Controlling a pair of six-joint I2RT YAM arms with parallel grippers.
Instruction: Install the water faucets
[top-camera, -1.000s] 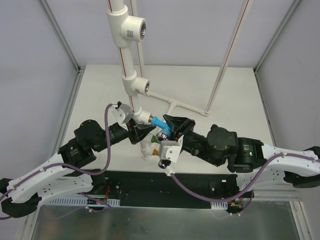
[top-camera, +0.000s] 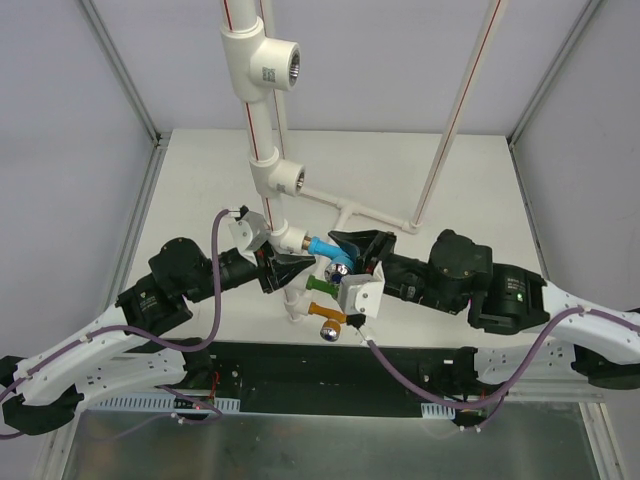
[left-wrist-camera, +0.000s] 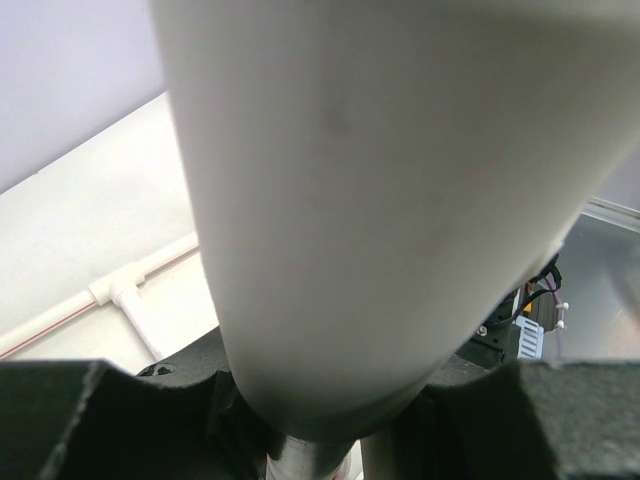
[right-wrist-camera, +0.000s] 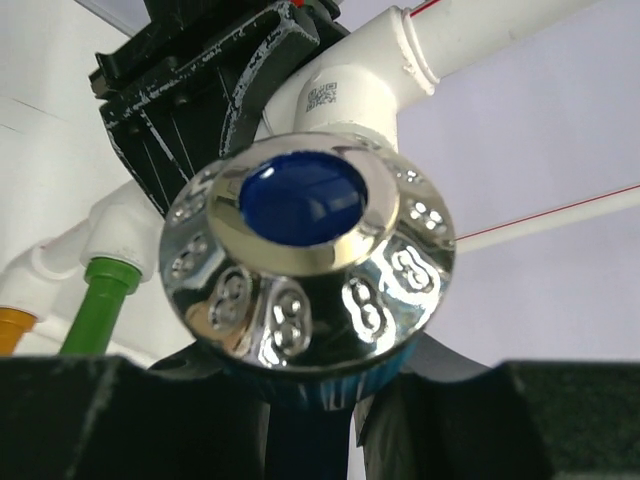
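Note:
The upright white pipe (top-camera: 256, 120) carries side outlets. My left gripper (top-camera: 288, 264) is shut on this pipe, which fills the left wrist view as a wide white tube (left-wrist-camera: 340, 220). A blue faucet (top-camera: 325, 248) with a chrome knob joins an outlet of the pipe. At the faucet's outer end is my right gripper (top-camera: 358, 250). In the right wrist view, the chrome knob (right-wrist-camera: 305, 255) with its blue cap stands over the fingers, hiding most of their contact. The fingers flank the faucet's dark blue body; whether they grip it I cannot tell.
Below the blue faucet, a green faucet (top-camera: 322, 286) and an orange faucet (top-camera: 328, 313) stick out of the same pipe. Higher up, an upper outlet (top-camera: 285, 66) and a middle outlet (top-camera: 292, 178) are empty. Thin white pipes (top-camera: 365, 211) run behind.
The right gripper and forearm have shifted right and turned a little. The upright pipe and the blue faucet's knob moved slightly right. The left gripper shifted slightly with the pipe.

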